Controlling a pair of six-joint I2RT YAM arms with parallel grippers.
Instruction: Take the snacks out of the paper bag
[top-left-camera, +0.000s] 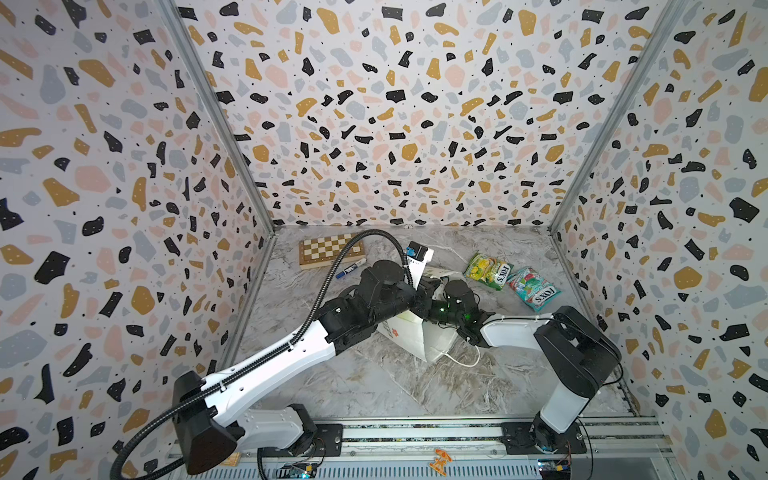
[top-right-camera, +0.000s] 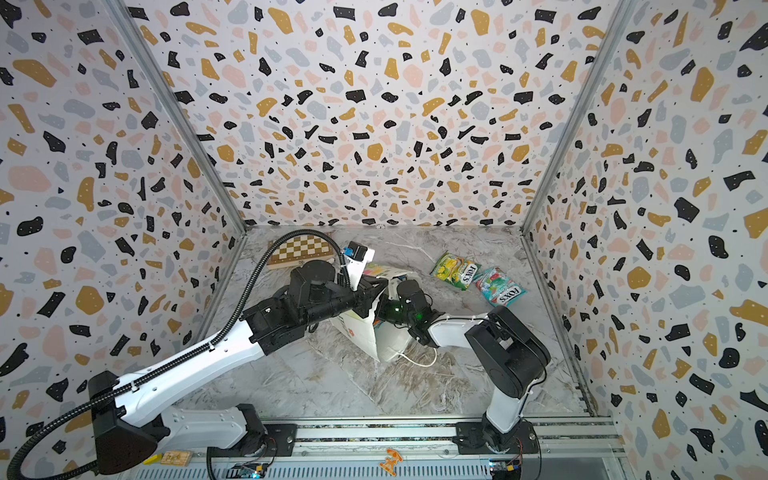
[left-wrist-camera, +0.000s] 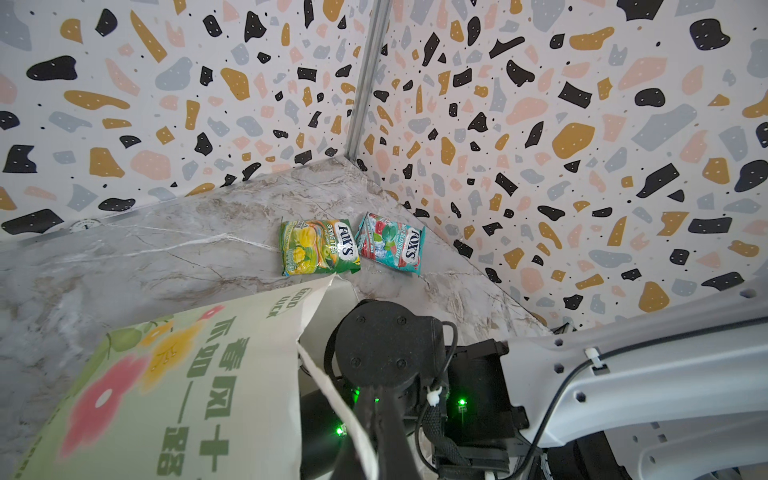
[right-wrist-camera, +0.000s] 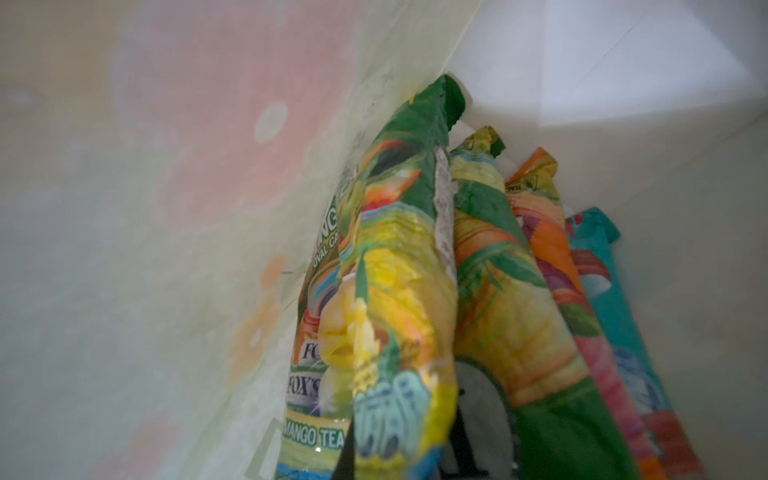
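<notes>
The paper bag (left-wrist-camera: 240, 376), pale with printed flowers, stands mid-table with its mouth toward my right arm. My left gripper looks shut at its rim, where a white paper edge crosses the fingers. Inside the bag is my right gripper, shut on a yellow-and-green mango pack (right-wrist-camera: 404, 304); the fingers are mostly hidden behind the pack. Beside it stand a green pack (right-wrist-camera: 512, 296), an orange pack (right-wrist-camera: 552, 240) and a teal pack (right-wrist-camera: 612, 304). Outside, a yellow-green pack (top-left-camera: 489, 271) and a teal Fox's pack (top-left-camera: 533, 289) lie on the table.
A chessboard (top-left-camera: 329, 250) and a blue marker (top-left-camera: 350, 269) lie at the back left. A loose white bag handle (top-left-camera: 464, 361) loops in front of the bag. The table's front and right-front are bare. Patterned walls enclose the back and sides.
</notes>
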